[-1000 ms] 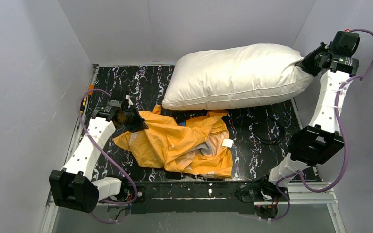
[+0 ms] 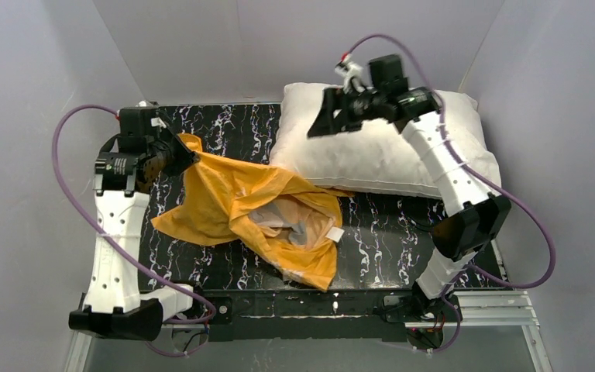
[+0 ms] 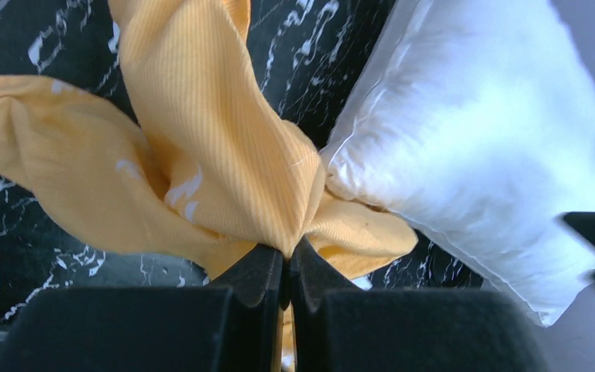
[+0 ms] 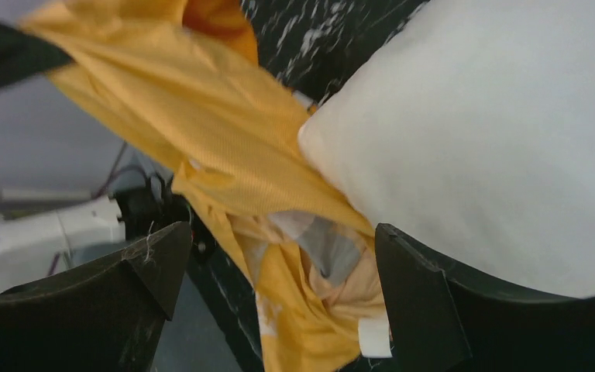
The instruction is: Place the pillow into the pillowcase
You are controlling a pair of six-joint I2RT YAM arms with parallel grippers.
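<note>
The yellow pillowcase lies crumpled across the left and centre of the table, its middle showing grey and peach inside. My left gripper is shut on a bunched fold of it, lifted at the upper left. The white pillow lies behind and to the right, its near left corner resting on the pillowcase. My right gripper, blurred by motion, hangs over the pillow with fingers spread and nothing between them. In the right wrist view the pillow fills the right side.
The black marbled table is bare at front right, apart from a dark cable. Grey walls enclose the back and both sides.
My left gripper has pulled the pillowcase up and leftward. My right gripper has let go of the pillow's right end and moved left over it; the pillow has settled lower.
</note>
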